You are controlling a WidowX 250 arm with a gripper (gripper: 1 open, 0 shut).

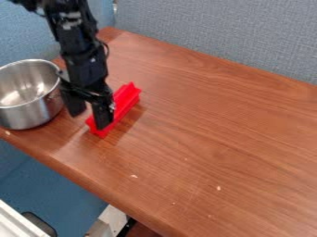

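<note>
A black robot arm reaches down from the top left to its gripper (pixel 89 109), whose open fingers are low over a red elongated object (pixel 125 100) lying on the wooden table. One finger is over the red object, the other to its left, beside a steel pot (pixel 25 93). Whether the fingers touch the red object is unclear.
The wooden table (pixel 223 139) is clear to the right. A grey fabric partition (pixel 223 37) runs along the back. The table's front-left edge drops to a blue surface below.
</note>
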